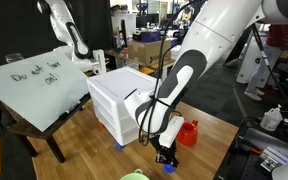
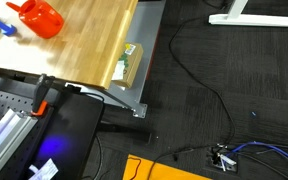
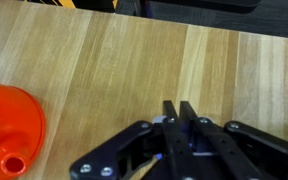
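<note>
A small blue object [image 1: 169,169] is on the wooden table, directly below my gripper [image 1: 165,157] in exterior view 1. The black fingers of the gripper point down toward the tabletop in the wrist view, their tips close together with a narrow gap. A bit of blue shows among the fingers there, but most of the object is hidden by them. Whether it is held cannot be made out. In exterior view 2 the blue object [image 2: 5,28] appears at the left edge, beside the red pot [image 2: 41,18].
Close to the gripper stand a red pot [image 1: 187,133] and a green bowl [image 1: 136,175]. A white box [image 1: 117,103] is behind the arm, with a whiteboard [image 1: 36,88] to the left. Bare wood [image 3: 119,75] shows beyond the fingertips.
</note>
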